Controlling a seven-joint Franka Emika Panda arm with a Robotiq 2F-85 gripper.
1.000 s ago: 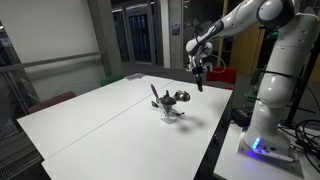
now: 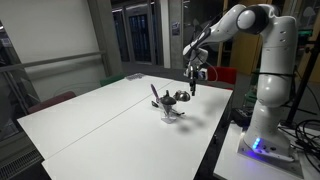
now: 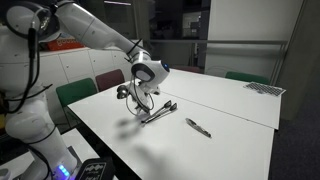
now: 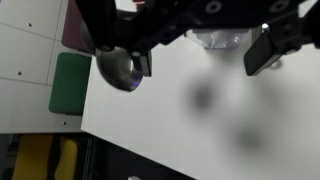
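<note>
My gripper is open in the wrist view, its dark fingers wide apart with white tabletop showing between them. In exterior view 1 the gripper (image 2: 193, 92) hangs above the table's far right part, just beyond the metal ladle's head (image 2: 182, 97). The ladle's shiny head (image 4: 119, 69) lies beside the left finger in the wrist view, partly covered by the gripper body. A clear container (image 4: 222, 39) shows at the top between the fingers, mostly hidden. Several dark-ended utensils (image 2: 166, 103) stand or lie around the container in exterior view 1.
Tongs or a similar thin tool (image 3: 198, 128) lie on the white table (image 3: 230, 150) in exterior view 2. Chairs, including a green one (image 4: 70, 84), stand beyond the table edge. Much of the tabletop is bare.
My arm has shifted a little, bringing the gripper slightly left and down in exterior view 1. The ladle and utensils look unmoved.
</note>
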